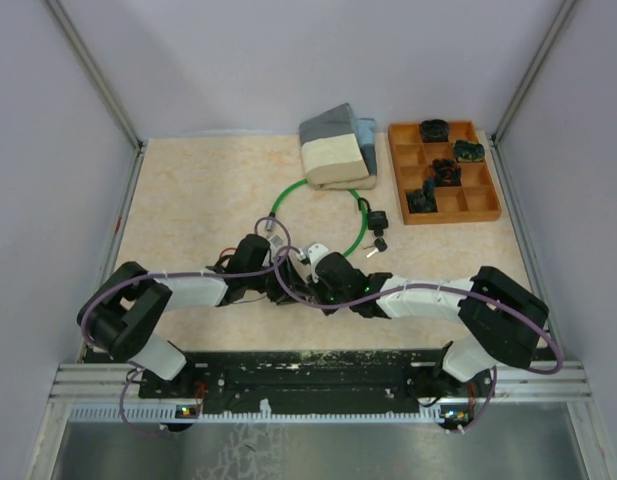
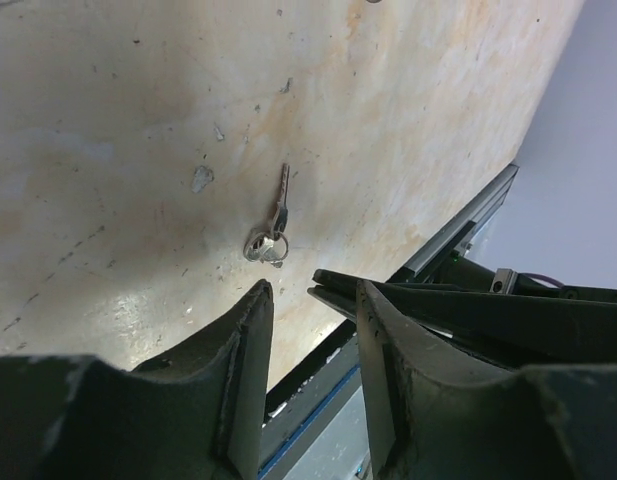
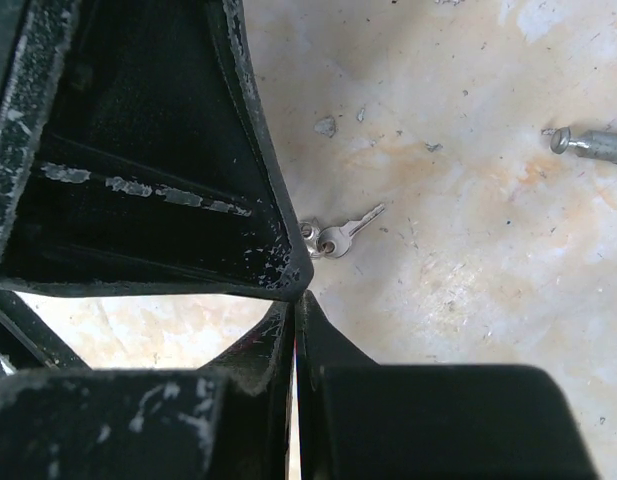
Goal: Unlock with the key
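A small pair of silver keys on a ring (image 2: pixel 278 222) lies on the table, seen in both wrist views; the grippers hide it from above. My left gripper is open, with the keys beyond its fingertips and nothing in between. In the right wrist view, my right gripper is shut with nothing held, its tips just below the keys (image 3: pixel 338 238). A dark left finger (image 3: pixel 138 170) partly covers the ring there. The green cable lock (image 1: pixel 353 245) loops over the table, and its metal end pin (image 3: pixel 593 146) shows on the left.
A folded cloth (image 1: pixel 333 150) lies at the back. The wooden compartment tray (image 1: pixel 468 205) stands back right with dark items. A black padlock (image 1: pixel 377 220) and another key (image 1: pixel 373 251) lie right of the cable. The back left table is clear.
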